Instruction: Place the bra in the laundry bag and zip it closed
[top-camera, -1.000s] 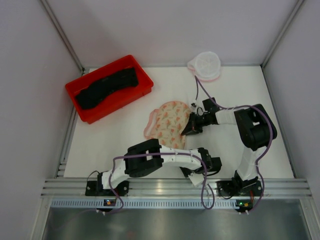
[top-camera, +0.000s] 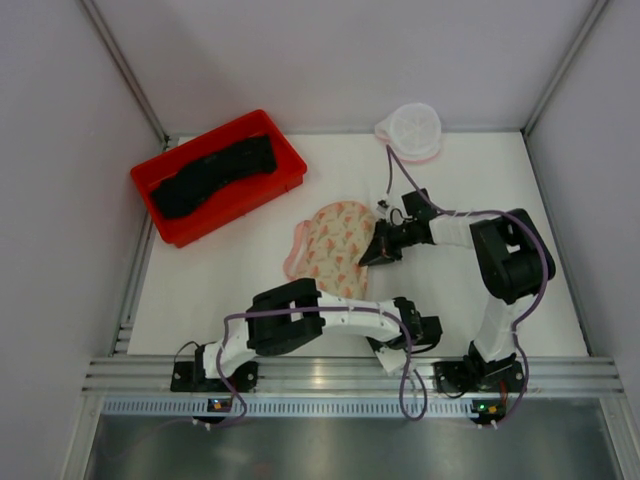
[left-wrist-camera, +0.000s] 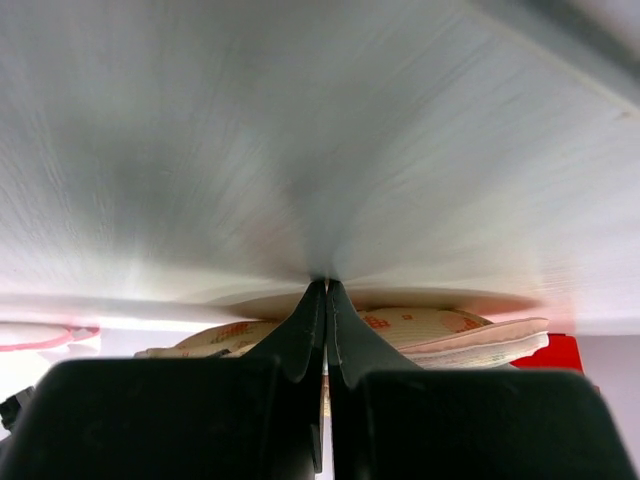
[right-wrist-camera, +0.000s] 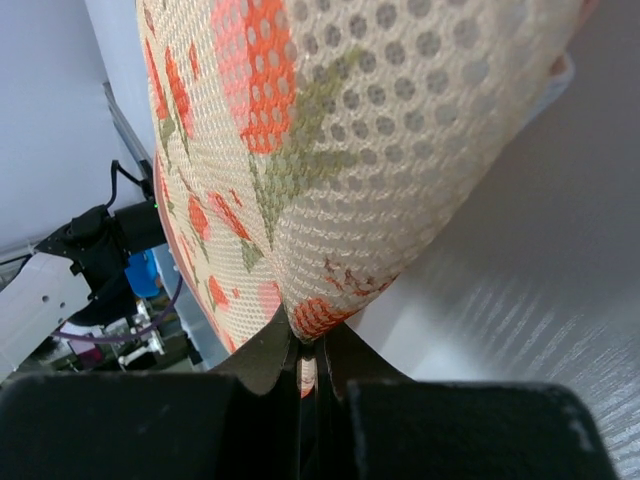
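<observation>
A cream mesh laundry bag (top-camera: 335, 240) with an orange floral print and pink edge lies mid-table. Its near part is hidden under the left forearm. My right gripper is shut on a fold of the mesh, which rises from its fingertips in the right wrist view. From above, the right gripper (top-camera: 363, 262) is at the bag's right side. My left gripper is shut, nothing showing between its fingers; the bag (left-wrist-camera: 450, 340) appears beyond it in the left wrist view. No bra can be clearly made out.
A red bin (top-camera: 290, 165) with black fabric (top-camera: 215, 178) inside stands at the back left. A white mesh item (top-camera: 414, 130) lies at the back right edge. Free table shows left of the bag and at the far right.
My right gripper and the bag's edge have shifted slightly left. The left arm looks almost unmoved.
</observation>
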